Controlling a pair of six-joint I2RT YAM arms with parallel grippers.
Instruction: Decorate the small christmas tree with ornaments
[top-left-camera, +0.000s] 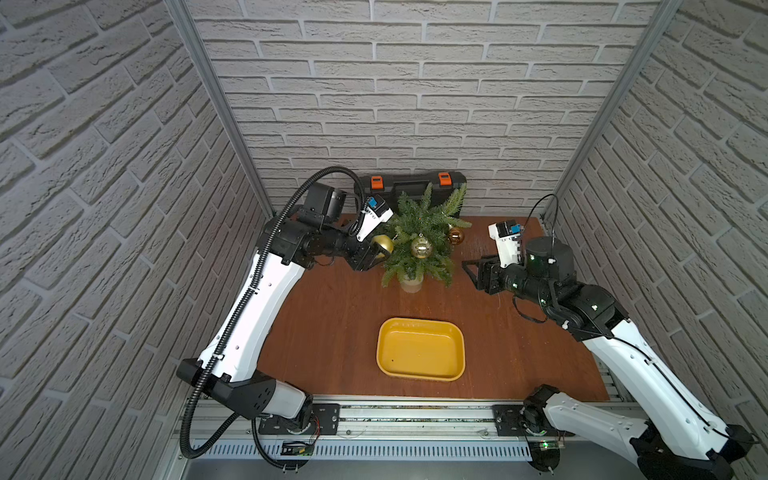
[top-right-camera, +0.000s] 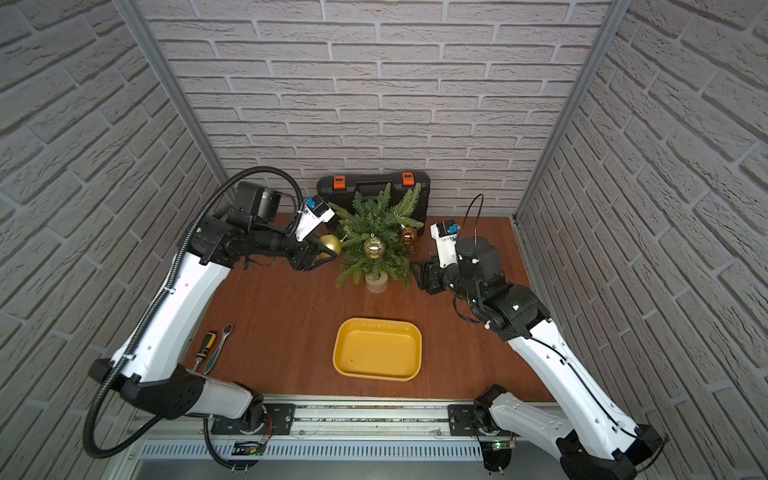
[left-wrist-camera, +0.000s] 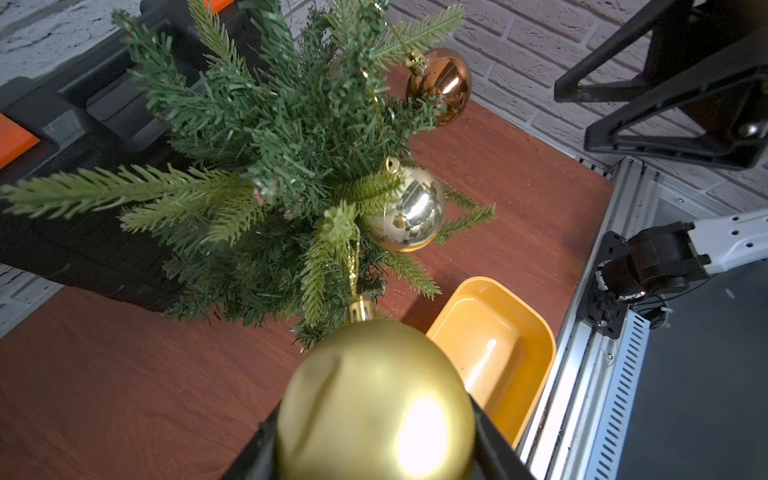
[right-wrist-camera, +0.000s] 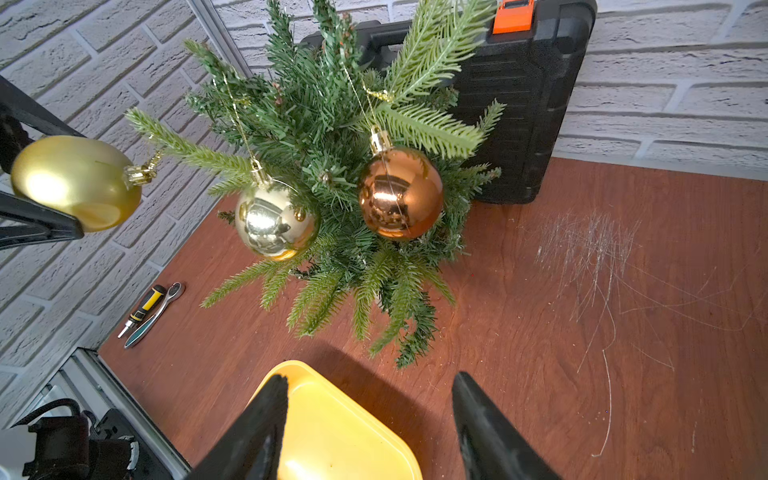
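The small tree (top-left-camera: 424, 220) stands in a pot (top-right-camera: 376, 281) at the back middle. A shiny pale gold ball (right-wrist-camera: 276, 220) and a copper ball (right-wrist-camera: 400, 196) hang on it. My left gripper (top-left-camera: 372, 252) is shut on a matte gold ball (left-wrist-camera: 372, 392) just left of the tree, the ball's cap and string toward the branches. My right gripper is open at the tree's right, apart from it, with nothing between its fingers.
A black case (top-right-camera: 336, 192) stands behind the tree. The empty yellow tray (top-left-camera: 420, 348) lies in front. A screwdriver (top-right-camera: 204, 348) and a wrench (top-right-camera: 220, 344) lie at the left edge. The table at right has free room.
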